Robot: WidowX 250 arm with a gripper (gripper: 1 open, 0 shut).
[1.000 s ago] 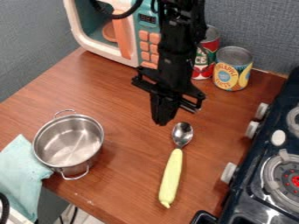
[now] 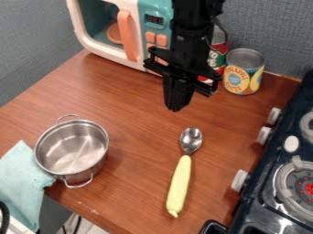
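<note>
The black gripper (image 2: 178, 95) hangs over the back middle of the wooden table, in front of the cans, pointing down. Whether its fingers are open or shut is hard to tell. Below it on the table lie a spoon with a yellow handle (image 2: 178, 183) and, at the left, a steel pot (image 2: 72, 146).
A white microwave (image 2: 108, 23) stands at the back left, with a red can (image 2: 218, 58) and a yellow-labelled can (image 2: 243, 76) beside it. A black stove (image 2: 275, 206) fills the right side. A light blue cloth (image 2: 18, 183) lies at the left edge.
The gripper has moved up and back, away from the spoon toward the cans and microwave. The objects on the table look unmoved.
</note>
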